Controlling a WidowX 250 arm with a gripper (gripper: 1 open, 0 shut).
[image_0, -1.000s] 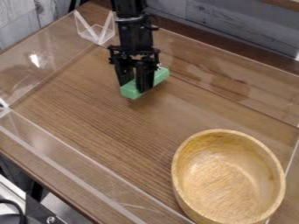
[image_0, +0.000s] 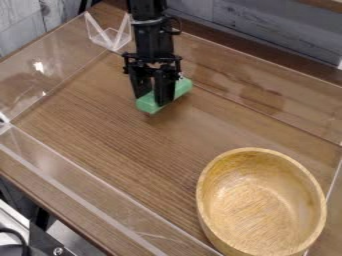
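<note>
My black gripper (image_0: 152, 80) comes down from the top centre, its fingers around or over a green object (image_0: 171, 88) on the wooden table (image_0: 134, 160). The green object's edges show right of and below the fingers. Whether the fingers hold it or only stand over it is hard to tell. A large cream oval bowl (image_0: 261, 205) sits at the lower right.
A clear plastic item lies at the upper left beside the arm. A low wall runs along the back. The middle and left of the table are clear, and cables lie beyond the table's lower left edge.
The gripper has moved a little to the left, and the green object appears slightly shifted left too.
</note>
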